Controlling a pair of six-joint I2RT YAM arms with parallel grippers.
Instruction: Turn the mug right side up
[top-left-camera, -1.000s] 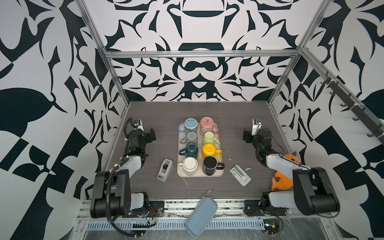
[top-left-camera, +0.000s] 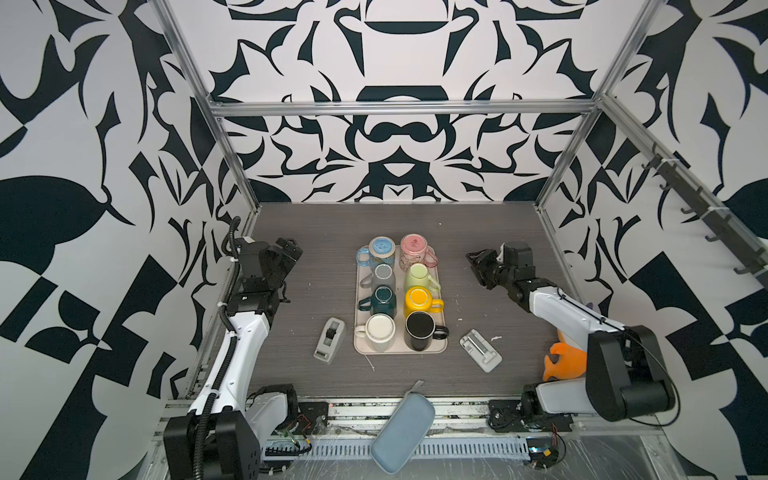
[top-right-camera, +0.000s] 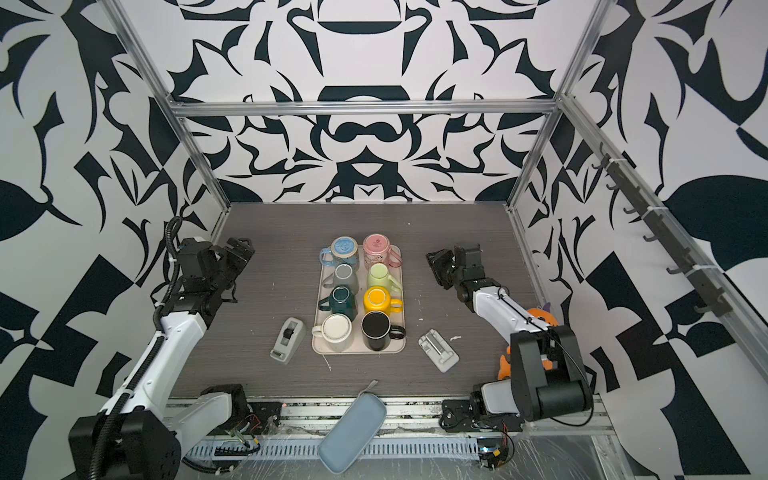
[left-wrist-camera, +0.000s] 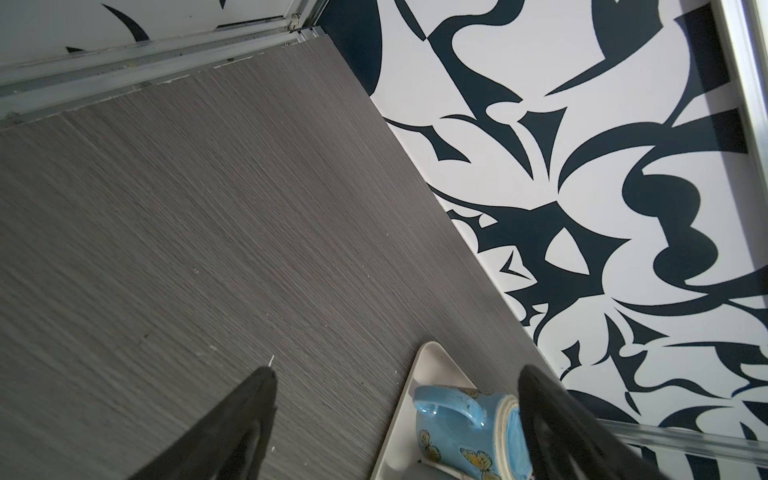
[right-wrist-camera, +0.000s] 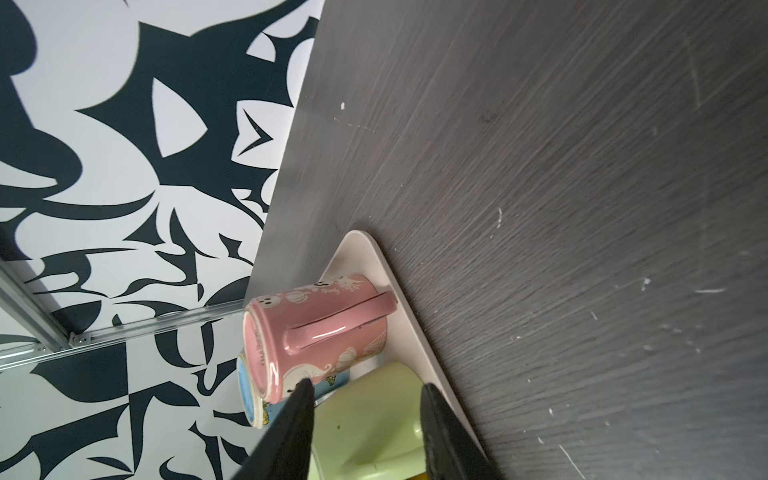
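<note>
A beige tray (top-left-camera: 359, 320) holds eight mugs, several bottom-up: blue (top-left-camera: 382, 249), pink (top-left-camera: 414, 249), grey (top-left-camera: 383, 276), green (top-left-camera: 418, 276), teal (top-left-camera: 383, 300), yellow (top-left-camera: 418, 300). At the front are white (top-left-camera: 380, 329) and black (top-left-camera: 420, 328); the black one shows a dark top, side unclear. My left gripper (top-left-camera: 289, 253) hangs open left of the tray, empty; its wrist view shows the blue mug (left-wrist-camera: 460, 432) beyond. My right gripper (top-left-camera: 480, 265) is right of the tray, part open and empty, facing the pink (right-wrist-camera: 320, 328) and green (right-wrist-camera: 368, 416) mugs.
Two grey plastic devices (top-left-camera: 329, 340) (top-left-camera: 480, 350) lie either side of the tray. An orange plush toy (top-left-camera: 566, 360) sits at the front right under the arm. The back and sides of the table (top-left-camera: 488, 224) are otherwise clear.
My right gripper has moved left toward the tray. My left arm has stretched forward and turned, its gripper slightly higher. The mugs have not moved.
</note>
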